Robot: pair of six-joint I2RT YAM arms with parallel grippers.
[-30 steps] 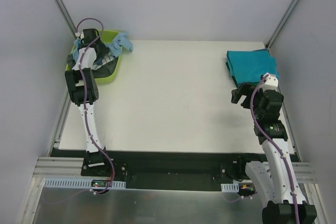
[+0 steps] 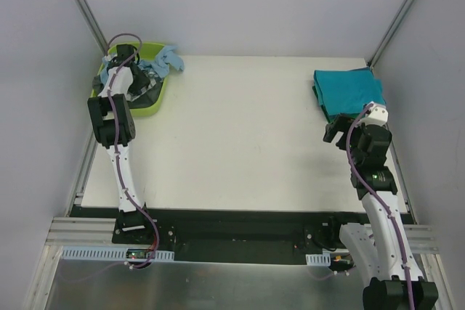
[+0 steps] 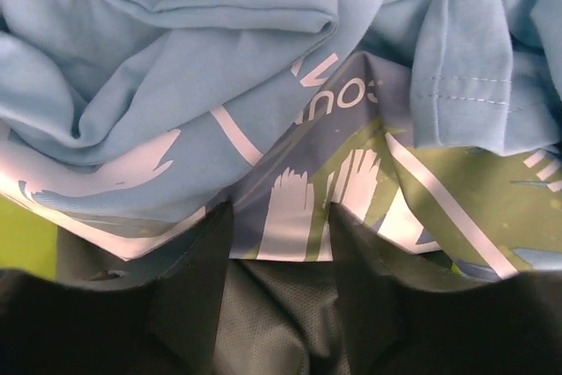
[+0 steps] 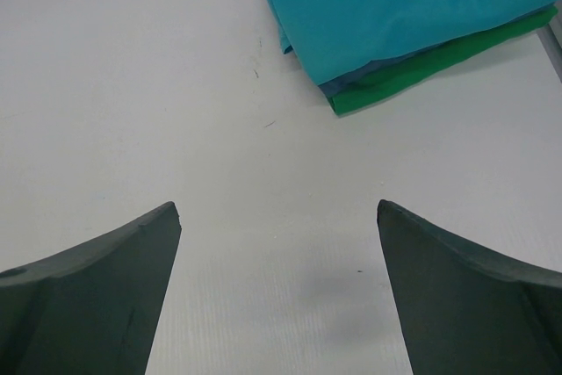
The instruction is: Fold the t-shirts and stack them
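Observation:
A green bin (image 2: 154, 107) at the table's back left holds crumpled shirts: a light blue one (image 2: 166, 58), a printed fabric in grey, olive and white (image 3: 465, 199), and dark cloth (image 3: 272, 313). My left gripper is down in the bin, fingertips against the printed fabric and part open; whether cloth is pinched is unclear. At the back right lies a folded stack, a teal shirt (image 2: 347, 86) over green (image 4: 404, 76). My right gripper stands open above the table in front of that stack, nothing between its fingers.
The middle of the white table (image 2: 240, 136) is clear, from the bin across to the folded stack. Walls and metal rails bound the workspace at the back and both sides.
My left arm has shifted slightly within the bin area. The right arm has moved very slightly; the folded stack looks unchanged.

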